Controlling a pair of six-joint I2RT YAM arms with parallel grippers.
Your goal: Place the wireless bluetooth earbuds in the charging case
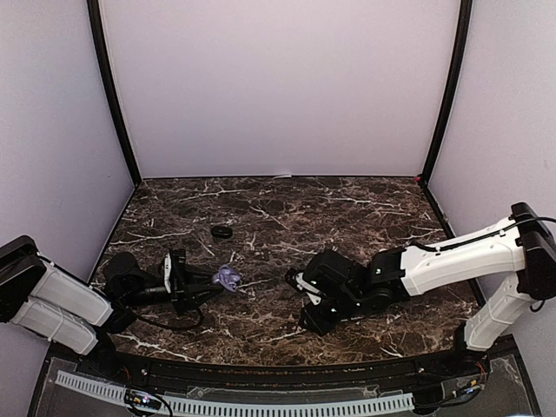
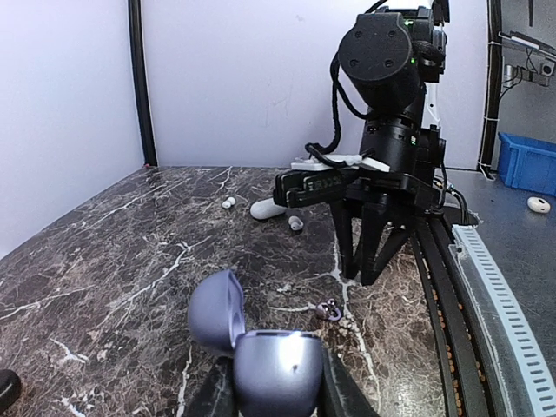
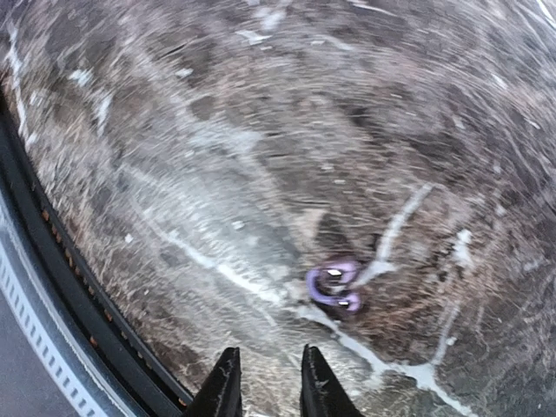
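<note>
A purple charging case point(image 2: 278, 369) is held in my left gripper point(image 1: 211, 285), lid point(image 2: 215, 311) raised; the slots inside cannot be made out. One small purple C-shaped earbud lies on the dark marble table, also visible as a purple earbud point(image 2: 328, 310) in the left wrist view. Over the table near it is my right gripper, its fingers point(image 3: 228, 375) apart with nothing between them. In the right wrist view the earbud sits beyond the fingertips, slightly to the right. A second purple earbud is not seen.
A black oval object point(image 1: 221, 232) rests at the back left. Behind the right gripper are a white rounded object point(image 2: 267, 208) and small white pieces point(image 2: 295, 223). A dark rail point(image 1: 287, 372) runs along the front edge. The table's back middle is clear.
</note>
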